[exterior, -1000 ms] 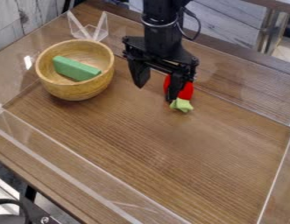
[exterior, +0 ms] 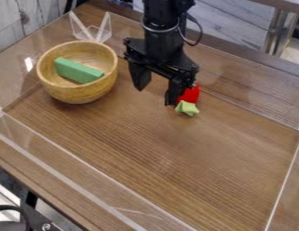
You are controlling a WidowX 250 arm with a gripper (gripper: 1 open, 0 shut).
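Note:
The black arm reaches in from the top centre of the camera view, its gripper (exterior: 156, 83) open over the wooden table, with two dark fingers spread apart. Just right of it lies a small red object (exterior: 191, 93) with a light green piece (exterior: 187, 108) at its lower end, partly behind the gripper. A wooden bowl (exterior: 103, 88) at the left holds a green block (exterior: 79, 71).
A pale wire-like or folded object (exterior: 94, 29) stands behind the bowl. The front and right of the table (exterior: 176, 171) are clear. A wall and shelf edge border the back, and a dark round object (exterior: 9, 217) shows at the lower left corner.
The gripper has shifted slightly, covering more of the red object's upper left part. The objects on the table appear unmoved.

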